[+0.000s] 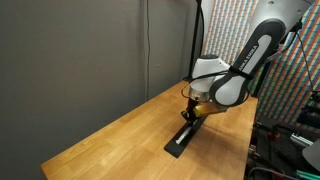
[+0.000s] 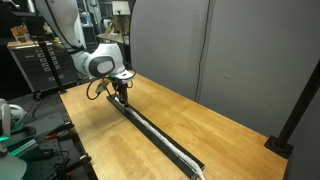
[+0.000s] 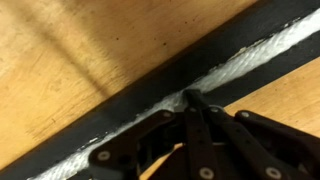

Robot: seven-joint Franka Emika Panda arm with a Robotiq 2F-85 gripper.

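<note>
A long black strip (image 2: 185, 162) lies flat on the wooden table, with a white cord (image 2: 152, 128) running along its length. In the wrist view the woven cord (image 3: 245, 63) runs diagonally along the black strip (image 3: 130, 98). My gripper is shut, its dark fingertips right at the cord. Whether any of the cord is pinched between them is hidden. From outside, the gripper (image 1: 187, 121) points down onto the strip (image 1: 181, 142), and in the second exterior view the gripper (image 2: 122, 102) is near the strip's far end.
Bare wooden table (image 1: 110, 145) spreads widely to the left of the strip. A grey partition (image 1: 80, 70) stands behind the table. Black cables (image 1: 262, 170) hang near the robot's base at the right.
</note>
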